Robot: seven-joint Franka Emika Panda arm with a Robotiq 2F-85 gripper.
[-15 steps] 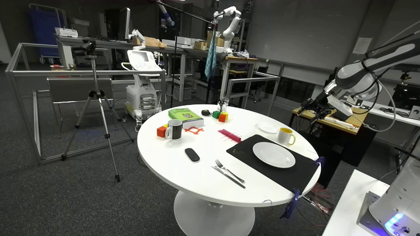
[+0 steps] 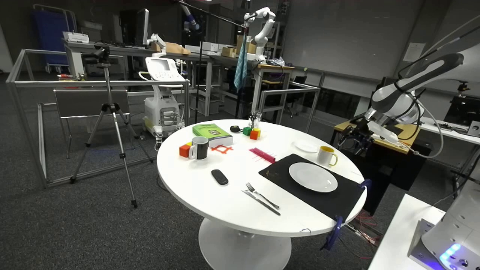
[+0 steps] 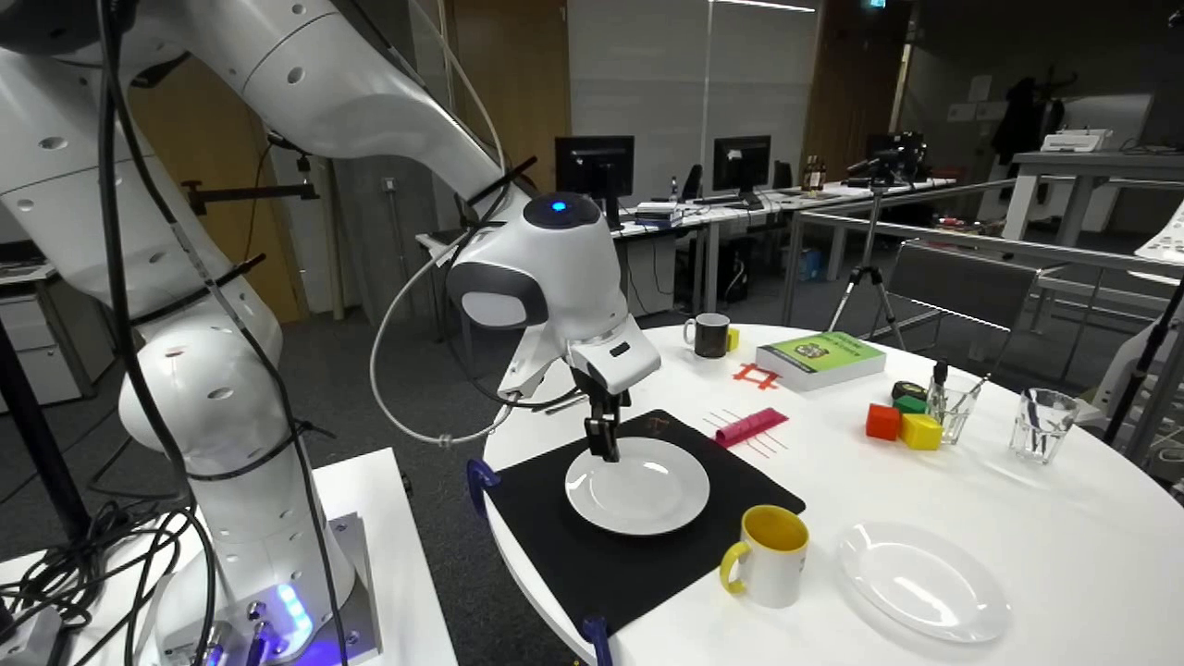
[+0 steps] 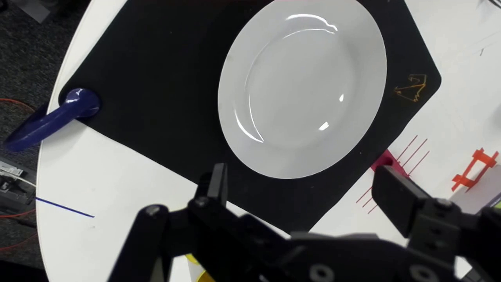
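My gripper is open, its two fingers point(image 4: 217, 185) wide apart with nothing between them. In exterior view 1 the same gripper point(image 2: 354, 138) hangs in the air, clear of everything on the table. A white plate point(image 4: 310, 89) lies flat on a black mat point(image 4: 155, 108), ahead of the fingers in the wrist view. Beside the mat stands a white mug with a yellow inside point(image 3: 771, 555), upright. Only yellow and white bits of it show beneath the gripper in the wrist view. A second white plate point(image 3: 923, 579) rests past the mug.
Blue clamps point(image 4: 77, 105) grip the mat at the table edge. Elsewhere lie a fork point(image 2: 261, 196), a knife point(image 2: 261, 202), a pink roll point(image 3: 751, 426), a green book point(image 3: 821, 357), coloured blocks point(image 3: 918, 431), a dark mug point(image 3: 710, 335) and glasses point(image 3: 1041, 426). Open table surrounds the dark eyeglass case point(image 2: 219, 177).
In exterior view 1 my arm and gripper have come lower and a little to the left. The things on the table are where they were.
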